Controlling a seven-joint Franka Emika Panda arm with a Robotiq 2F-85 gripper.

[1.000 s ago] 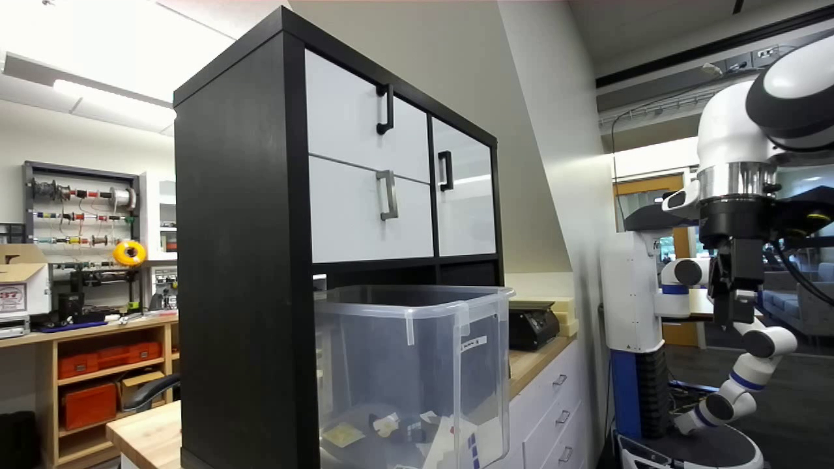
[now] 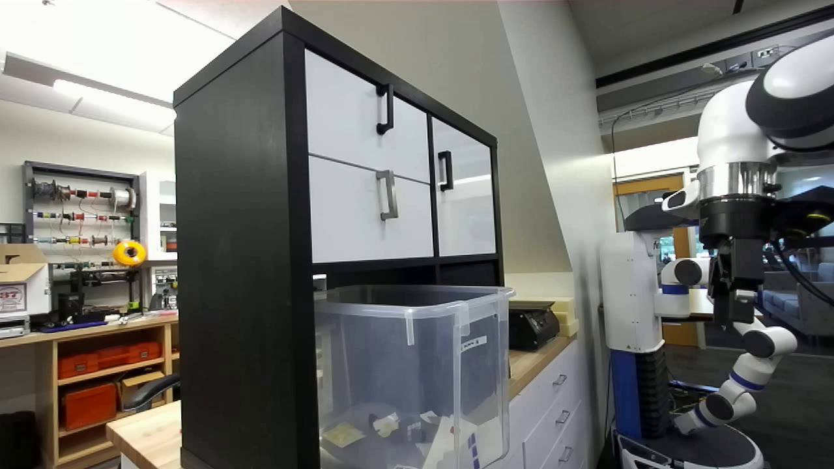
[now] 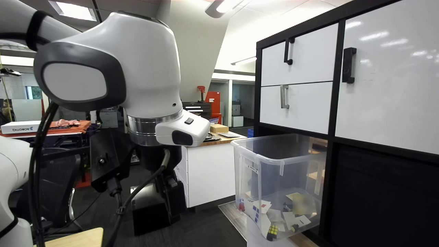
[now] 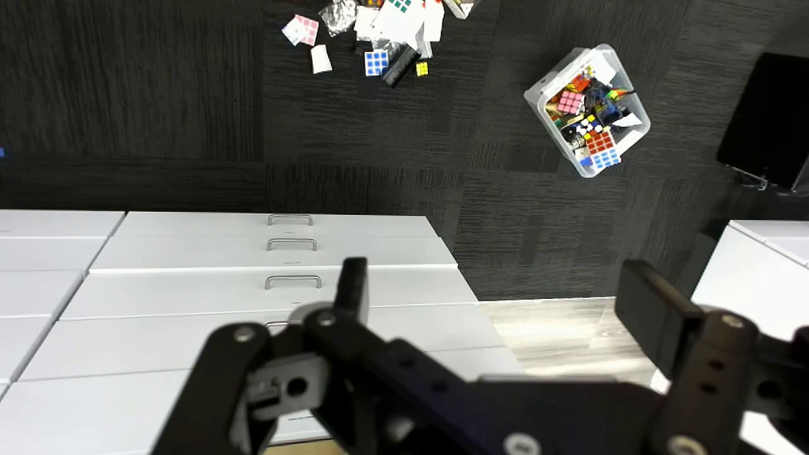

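Observation:
My gripper stands open in the wrist view, its fingers wide apart with only floor and drawer fronts seen far below between them. In exterior view 1 the gripper [image 2: 733,316] hangs pointing down at the right, well apart from the black cabinet [image 2: 234,258]. That cabinet has two stacked white drawers, the upper drawer [image 2: 352,109] and the lower drawer [image 2: 352,211], and a white door [image 2: 463,195] beside them; all are closed. A clear plastic bin [image 3: 284,156] with paper pieces and a small cube [image 3: 272,232] inside stands at the cabinet's front.
Below my gripper are white drawer units [image 4: 189,296]. On the dark floor lie a box of puzzle cubes [image 4: 542,102] and a scatter of cards with a blue-and-white cube [image 4: 376,63]. Another robot [image 2: 633,297] stands behind my arm. Air between arm and cabinet is clear.

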